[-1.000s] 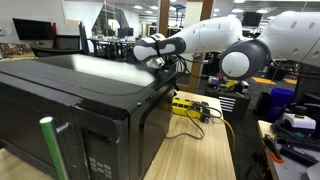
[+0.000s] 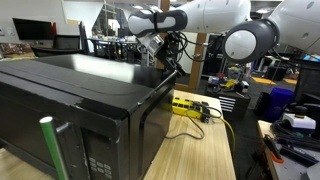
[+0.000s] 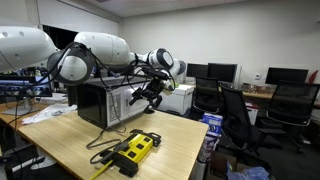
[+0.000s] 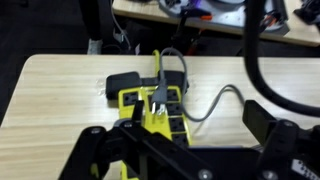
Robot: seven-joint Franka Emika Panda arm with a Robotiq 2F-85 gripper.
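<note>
My gripper is open, its dark fingers apart at the lower edge of the wrist view, with nothing held between them. Below it on the wooden table lies a yellow and black device [image 4: 150,105] with a grey cable running from it. Exterior view 2 shows the same yellow device [image 3: 133,152] near the table's front, while the gripper [image 3: 150,98] hangs above the table beyond it. A black microwave [image 3: 92,102] stands beside the arm; in exterior view 1 the microwave [image 2: 70,85] fills the left foreground.
Bare tabletop [image 3: 180,130] extends to the right of the yellow device. A grey cable [image 4: 222,95] loops over the table. Office chairs [image 3: 258,120] stand past the table's edge.
In exterior view 1, the arm's wrist and gripper have risen over the last second. The microwave and the yellow device have stayed in place.
</note>
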